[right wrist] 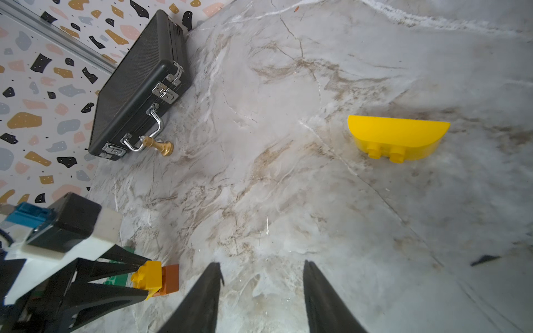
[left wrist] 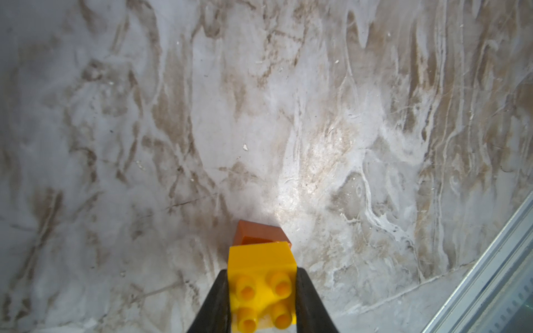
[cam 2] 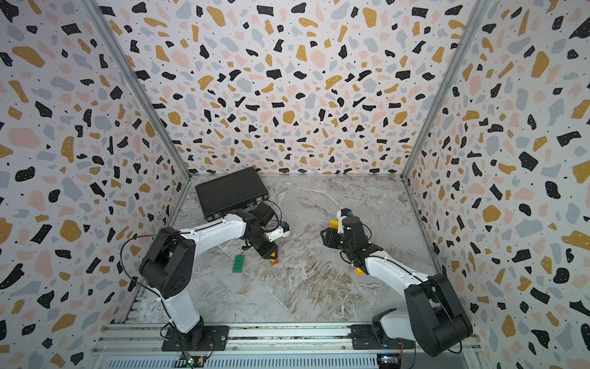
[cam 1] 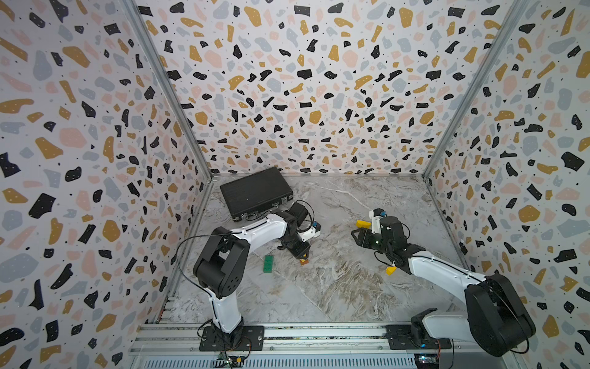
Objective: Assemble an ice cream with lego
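Observation:
In the left wrist view a yellow brick (left wrist: 261,260) with studs sits between the fingertips of my left gripper, which is shut on it. An orange brick (left wrist: 261,230) lies just beyond, partly hidden by the yellow one. A green brick (cam 1: 268,263) lies to their left on the table. My right gripper hangs part open with nothing between its fingers, short of a yellow half-round piece (right wrist: 398,135) with studs on its side. Another yellow piece (cam 1: 390,270) is partly hidden under the right arm.
A black case (cam 1: 257,192) lies at the back left, with a small gold-coloured piece (right wrist: 158,146) by its handle. The middle and back right of the marble table (cam 1: 332,283) are largely clear.

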